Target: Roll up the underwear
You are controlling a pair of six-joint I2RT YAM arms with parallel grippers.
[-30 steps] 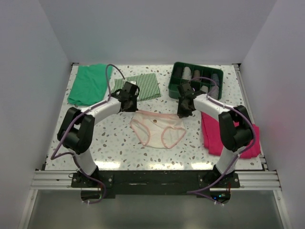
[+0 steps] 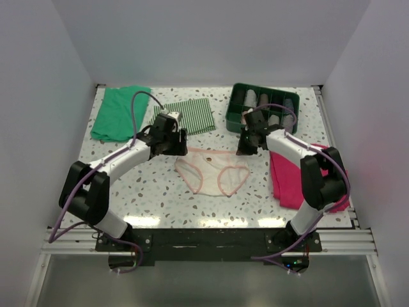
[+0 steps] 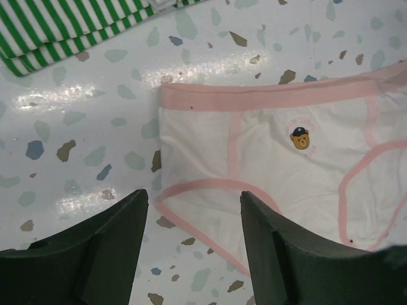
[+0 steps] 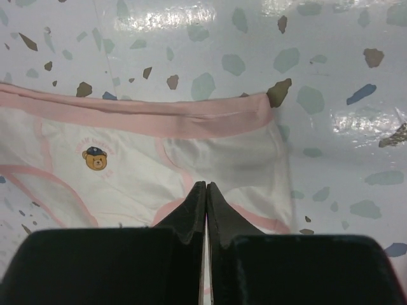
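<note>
White underwear (image 2: 214, 171) with pink trim and a small bear print lies spread flat on the speckled table, waistband toward the back. In the left wrist view my left gripper stands open above the left side of the underwear (image 3: 203, 143), with nothing between its fingers. My right gripper is shut over the right side of the underwear (image 4: 222, 159); its tips point at the cloth below the waistband, and no cloth shows between them. Whether those tips touch the cloth I cannot tell.
Behind the underwear lies a green-striped cloth (image 2: 195, 115), with a green cloth (image 2: 118, 115) at the back left. A green divided box (image 2: 235, 109) holding rolled items stands at the back right. Pink cloth (image 2: 287, 182) covers the right side. The table in front is clear.
The left gripper has opened and shifted slightly from the waistband's left corner. The underwear now lies flatter and straighter.
</note>
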